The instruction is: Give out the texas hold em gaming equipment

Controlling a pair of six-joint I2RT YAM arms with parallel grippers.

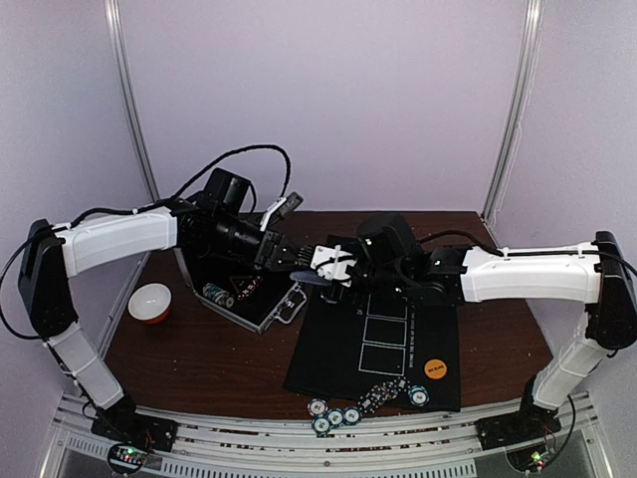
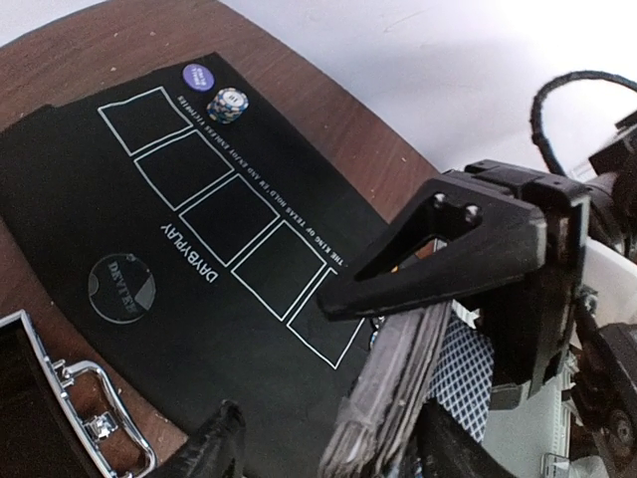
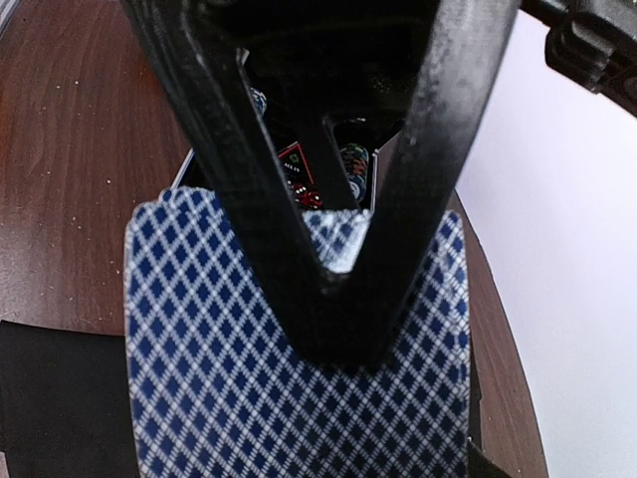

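Observation:
A deck of cards with blue diamond-patterned backs (image 3: 219,349) is held up in the air between my two grippers. My right gripper (image 1: 336,267) is shut on the deck; in the left wrist view, its black finger (image 2: 428,264) crosses the deck's edge. My left gripper (image 1: 301,259) stands open around the deck (image 2: 383,398). One of its fingers lies close against the patterned back, while the other finger (image 2: 217,446) is apart from the deck. The black game mat (image 1: 333,349) lies below, with white card outlines.
An open metal case (image 1: 261,321) holding chips and red items stands left of the mat. Several chips (image 1: 350,414) lie along the front edge. On the mat is an orange disc (image 1: 435,369). A white-and-red bowl (image 1: 149,302) sits at far left; bare table lies in front of it.

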